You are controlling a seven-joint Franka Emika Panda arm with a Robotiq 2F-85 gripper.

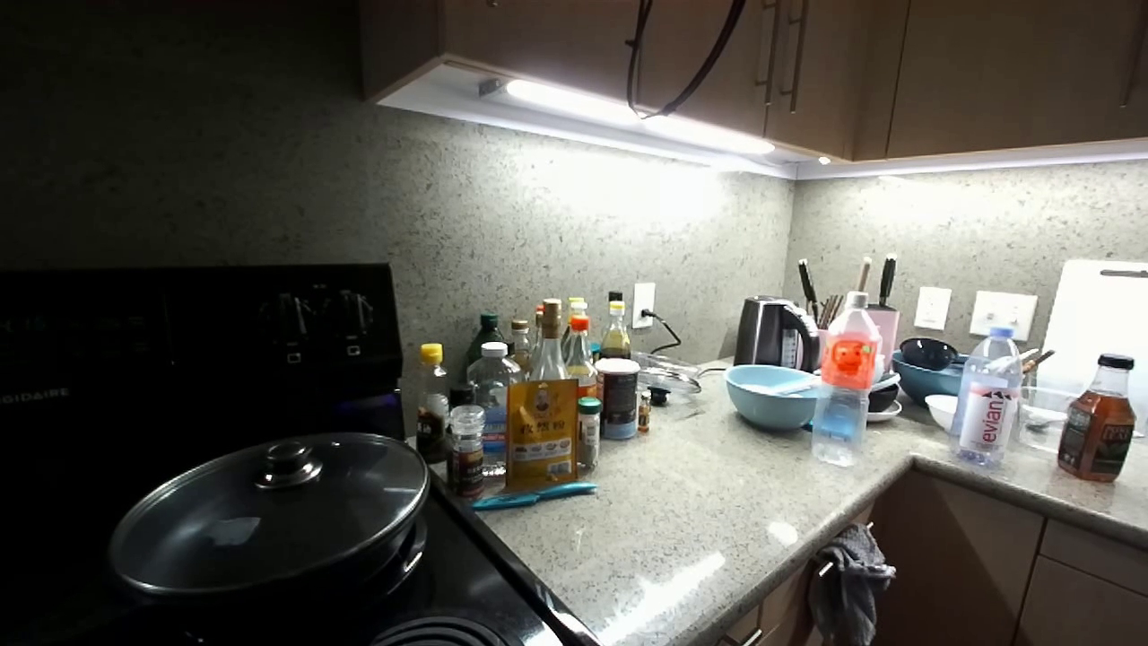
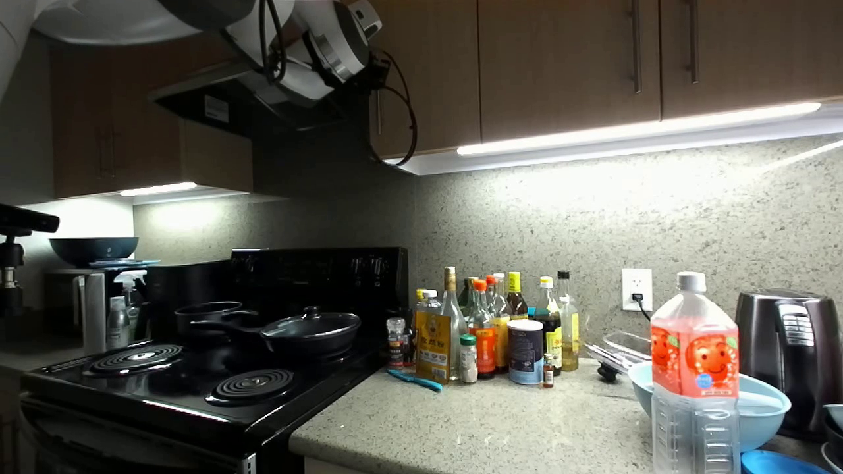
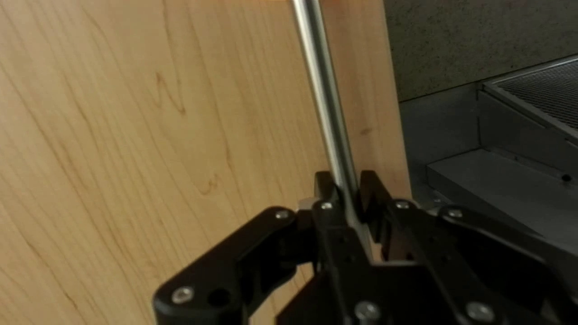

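Observation:
In the wrist view a long metal bar handle runs down a light wooden cabinet door. My gripper is shut around this bar, one black finger on each side of it. Exterior view 2 has the white arm high up in front of the upper cabinets, above the stove; the fingers are hidden there. Only a loop of black cable from the arm shows in exterior view 1, at its top edge.
Past the door's edge lies the underside of a range hood. Below, a lidded pan sits on the black stove. Bottles and a yellow packet crowd the counter by the wall; its middle is clear. A tall bottle stands at right.

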